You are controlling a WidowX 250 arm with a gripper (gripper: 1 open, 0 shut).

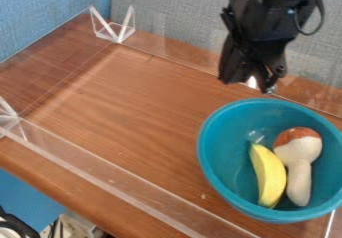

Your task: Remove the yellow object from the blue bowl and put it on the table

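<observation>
The yellow banana [269,175] lies inside the blue bowl [211,147], toward its left side. Right beside it in the bowl is a pale mushroom-shaped toy [299,177] with a reddish-brown cap. My black gripper [251,85] is above the bowl's far rim, clear of the banana. It is open and holds nothing.
Bare wooden table [134,112] spreads out to the left of the bowl. A clear plastic corner brace is at the far left corner. Clear low walls edge the table, and a grey-blue panel [174,7] closes off the back.
</observation>
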